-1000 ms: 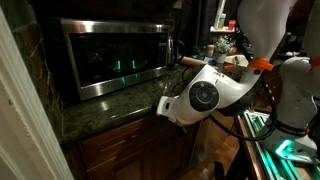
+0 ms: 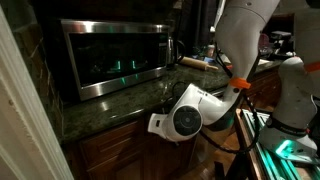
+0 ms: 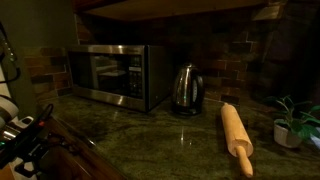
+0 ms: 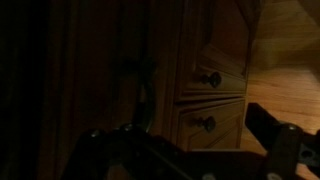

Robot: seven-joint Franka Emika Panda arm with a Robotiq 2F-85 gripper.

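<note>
In exterior view 1 my gripper [image 2: 154, 123] hangs low in front of the wooden cabinet [image 2: 112, 150], beneath the edge of the dark stone counter [image 2: 105, 111]. The wrist view is very dim. There, my open gripper shows its dark fingers [image 4: 268, 127] spread far apart, with no object visible between them. Beyond them are brown cabinet panels with an upper round knob [image 4: 213, 79] and a lower knob [image 4: 209, 124]. Contact between fingers and cabinet cannot be made out.
A microwave [image 3: 118, 75], a dark kettle [image 3: 187, 90], a rolling pin [image 3: 236, 138] and a potted plant [image 3: 291, 128] stand on the counter. Wooden floor [image 4: 290, 80] lies at the right of the wrist view. A pale wall edge [image 2: 22, 100] borders the left.
My arm and gripper have moved down and slightly left in exterior view 1, from about the counter's edge to lower along the cabinet front. Nothing on the counter has visibly moved.
</note>
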